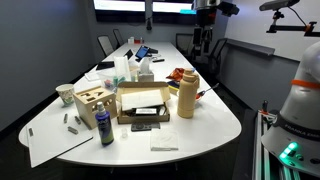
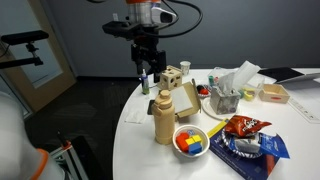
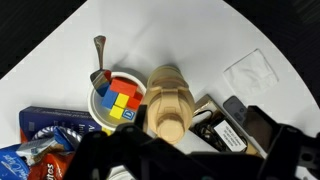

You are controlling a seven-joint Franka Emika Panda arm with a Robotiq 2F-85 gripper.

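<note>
My gripper [image 1: 202, 49] hangs high above the right side of the white table, pointing down. In the wrist view the dark fingers stand wide apart, so the gripper is open, with nothing held between them. Below it a tall tan bottle [image 1: 187, 94] stands upright on the table, clear of the fingers. Beside the bottle sits a white bowl [image 2: 204, 143] with red, blue and yellow blocks [image 3: 122, 98] inside. A spoon or fork [image 3: 100, 52] lies against the bowl in the wrist view.
An open cardboard box [image 1: 143, 101], a wooden box [image 1: 95, 101] and a dark purple bottle [image 1: 104, 125] stand to the left. A white cloth [image 1: 164, 142] lies near the front edge. Snack bags [image 2: 246, 125] crowd one side; the front of the table is mostly clear.
</note>
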